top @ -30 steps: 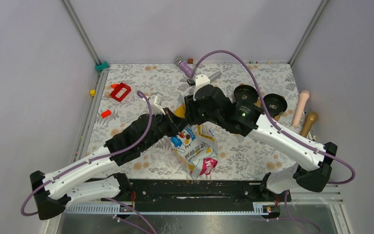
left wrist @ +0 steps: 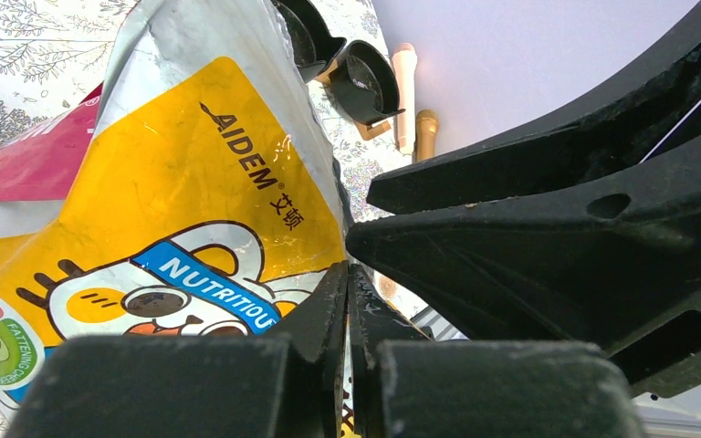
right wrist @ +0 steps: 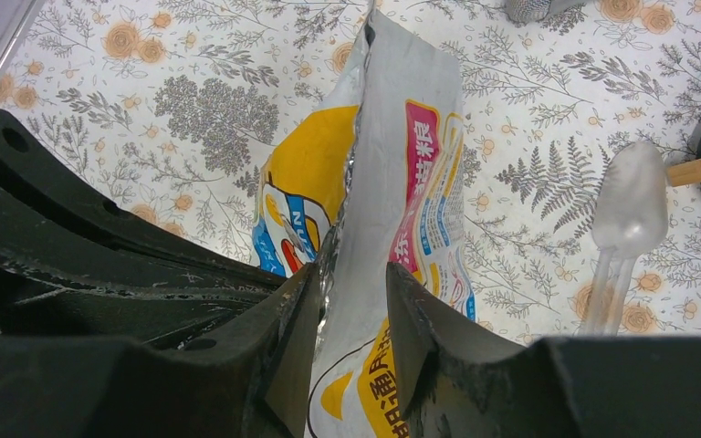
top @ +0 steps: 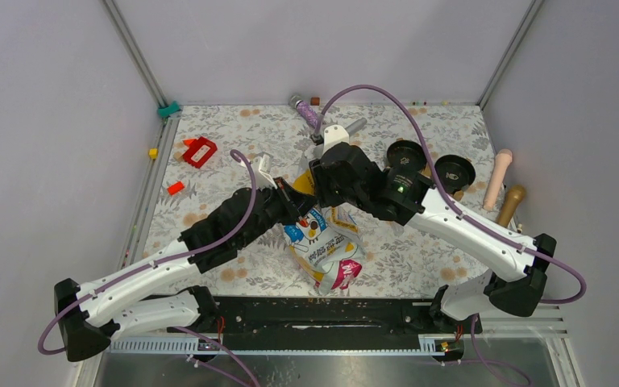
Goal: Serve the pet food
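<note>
A yellow, white and blue pet food bag [top: 322, 246] stands at the table's centre, its upper part largely hidden by both arms in the top view. In the left wrist view my left gripper is shut at the side edge of the bag [left wrist: 228, 173], its fingertips pinching the thin film there. My right gripper is part open, its fingertips just short of the bag's grey-white side with nothing between them. Two black bowls [top: 405, 155] [top: 454, 172] sit at the right rear.
A clear spoon [right wrist: 632, 205] lies beside the bag. Behind it is a purple bottle [top: 306, 111]. Red toys [top: 200, 151] are at the left; a pink rod [top: 497, 177] and a brown one [top: 512, 204] line the right edge. The two grippers are very close together.
Over the last second my left gripper has shifted slightly to the right, and the bag a little with it. My right gripper has moved only slightly.
</note>
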